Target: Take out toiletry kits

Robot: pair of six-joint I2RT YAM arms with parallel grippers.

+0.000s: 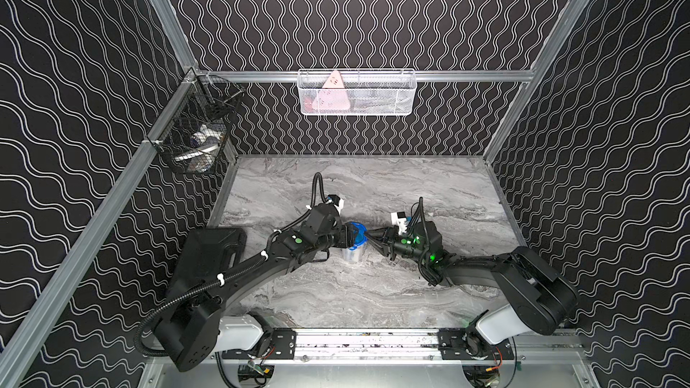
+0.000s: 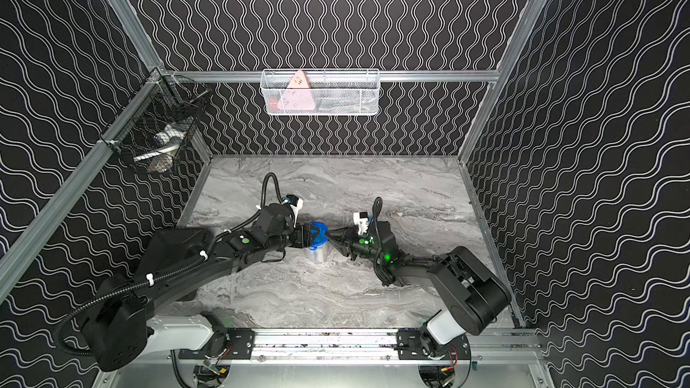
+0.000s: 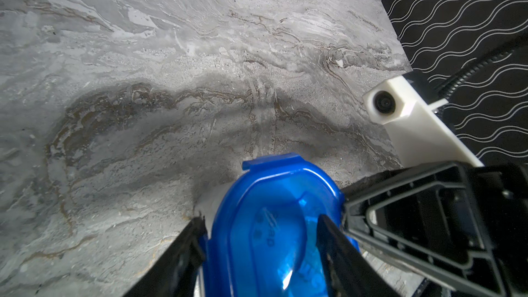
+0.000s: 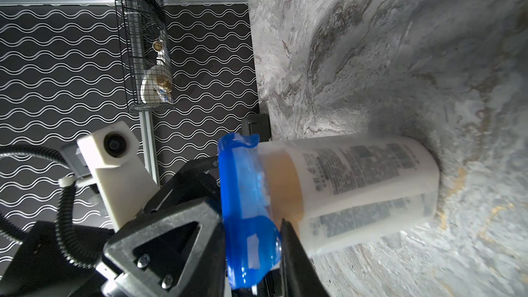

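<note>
A clear cylindrical container [image 4: 352,181] with a blue lid [image 3: 269,231] stands upright mid-table, printed and holding something tan. My left gripper [image 1: 348,235] is at the lid from the left, its fingertips on or close around the lid's rim in the left wrist view. My right gripper [image 2: 332,237] reaches the lid from the right, fingertips at its edge. Whether either grips firmly is unclear; both fingertip pairs are partly hidden by the lid and each other.
A black case [image 1: 201,258] lies at the left. A black wire basket [image 1: 194,143] with items hangs on the left wall; a white mesh basket [image 1: 381,97] with a pink triangular thing hangs at the back. The table's back half is clear.
</note>
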